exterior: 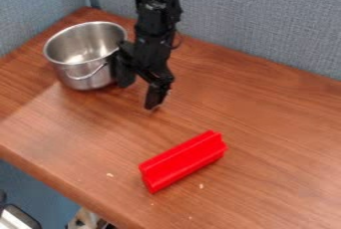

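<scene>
A black robot arm comes down from the top centre, its gripper (139, 89) low over the wooden table, just right of a steel pot (78, 43) with a wire handle. The gripper's fingers look spread apart, with one close against the pot's right side; whether they touch it is unclear. A red block (182, 160) lies on the table in the foreground, well away from the gripper.
The table (273, 123) is clear on the right and in the middle. Blue-grey padded walls (266, 14) stand behind and at the left. The table's front-left edge drops to a floor with some clutter at the lower left.
</scene>
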